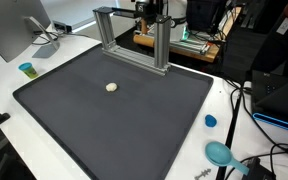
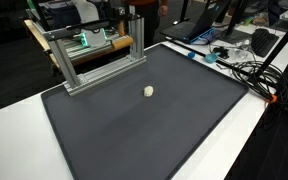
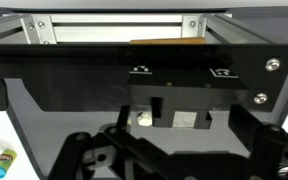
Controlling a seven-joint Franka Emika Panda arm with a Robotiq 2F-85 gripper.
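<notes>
My gripper is open in the wrist view, its dark fingers standing apart. Between and ahead of them is a black block point(image 3: 187, 77) with small white printed markings, set against a wide black panel; whether the fingers touch it I cannot tell. A small pale round piece point(image 1: 111, 87) lies alone on the dark grey mat point(image 1: 94, 125), well away from the metal frame; exterior view 2 shows the same piece point(image 2: 148, 91) near the middle of the mat. In both exterior views the fingers are too small or hidden to make out.
An aluminium frame point(image 2: 109, 73) stands along one mat edge. A green-and-blue cup point(image 1: 28, 70) sits on the white table to the left. A teal ladle-like item point(image 1: 222, 155) and a blue round item point(image 1: 210, 121) lie to the right, near black cables. Most of the mat is bare.
</notes>
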